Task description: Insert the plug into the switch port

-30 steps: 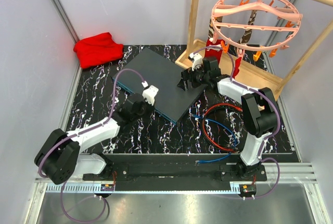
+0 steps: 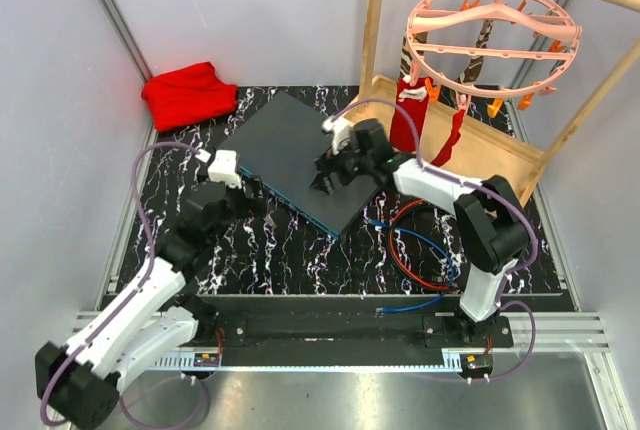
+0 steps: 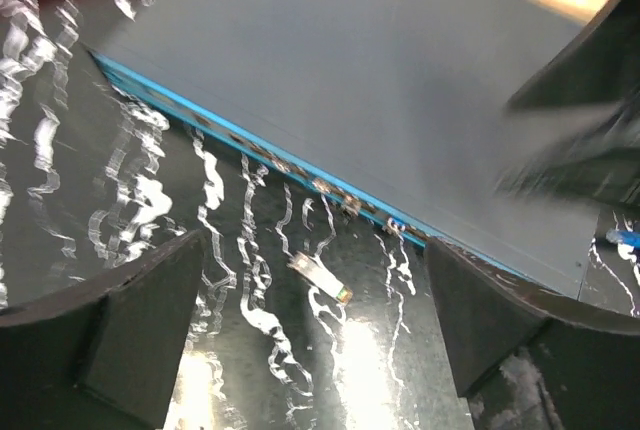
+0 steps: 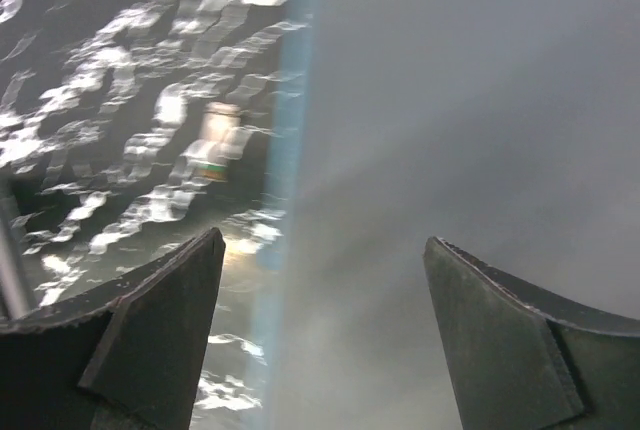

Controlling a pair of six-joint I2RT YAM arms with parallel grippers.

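The dark flat switch (image 2: 280,135) lies on the marble table with a blue-edged port side (image 3: 200,120) toward the front left. A small pale plug lies on the marble just in front of that edge; it is blurred in the right wrist view (image 4: 218,138). My left gripper (image 2: 240,200) hangs open over the marble left of the switch, with the plug below between its fingers in its wrist view. My right gripper (image 2: 325,175) is open above the switch, blurred by motion, nothing between its fingers.
A red cloth (image 2: 188,93) lies at the back left. A wooden rack (image 2: 565,135) with a pink hanger (image 2: 490,20) stands at the back right. Red and blue cables (image 2: 398,255) lie right of the switch.
My left gripper has moved leftward off the switch's edge. My right gripper has moved left and toward the front, across the switch.
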